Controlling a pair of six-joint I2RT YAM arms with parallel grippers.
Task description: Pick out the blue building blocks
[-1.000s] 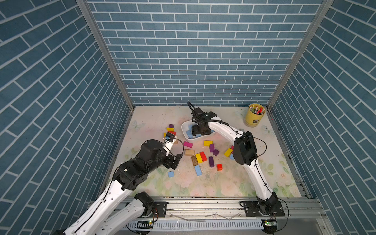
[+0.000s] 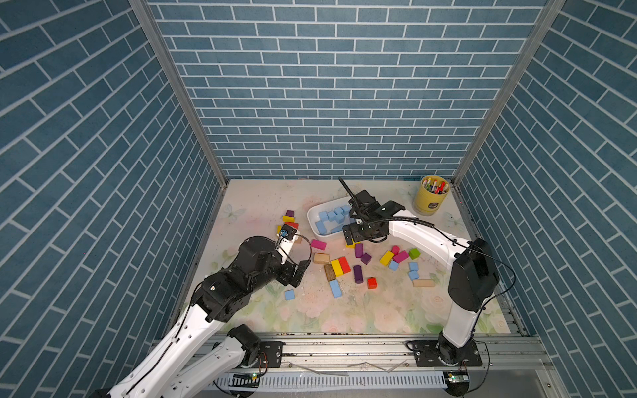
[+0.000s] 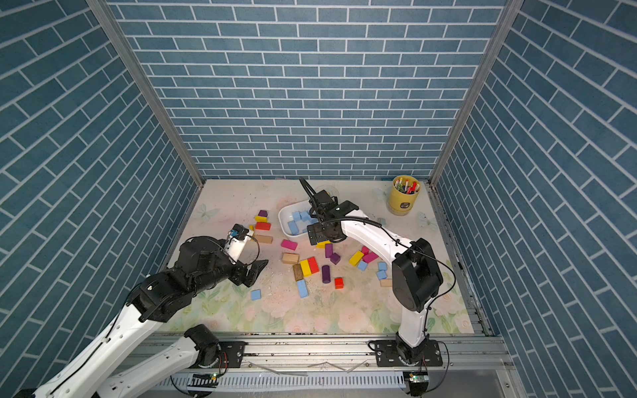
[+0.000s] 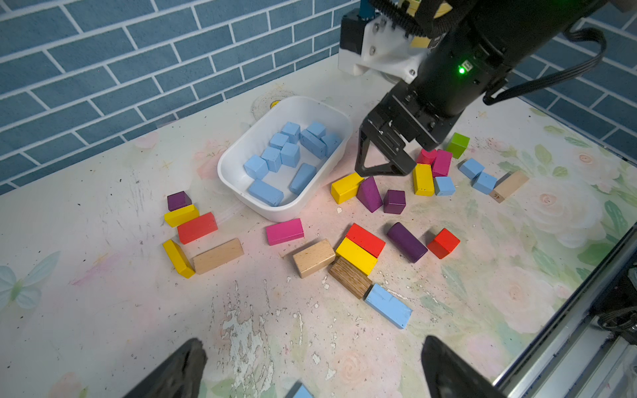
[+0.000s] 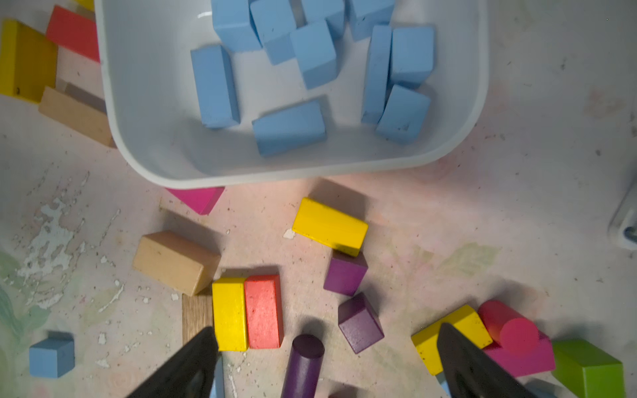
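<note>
Several blue blocks (image 5: 289, 128) lie inside the white bin (image 5: 298, 173) at the back middle. Other blue blocks remain on the table: a long one (image 4: 389, 305) at the end of a row, a small one (image 2: 289, 294) near the left gripper, one (image 4: 444, 185) beside a yellow block, and a pair (image 4: 477, 173) at the right. My right gripper (image 2: 353, 232) hovers by the bin's front right edge, open and empty. Over the left part of the table my left gripper is open, with nothing between its fingers.
Yellow, red, purple, pink, green and wooden blocks are scattered about, such as a red cube (image 4: 444, 243) and a purple cylinder (image 4: 406, 242). A yellow pen bucket (image 2: 432, 195) stands at the back right. The table's front strip is mostly clear.
My right gripper has moved from above the bin to the right and toward its front edge, uncovering more blue blocks inside. The left arm has stayed still.
</note>
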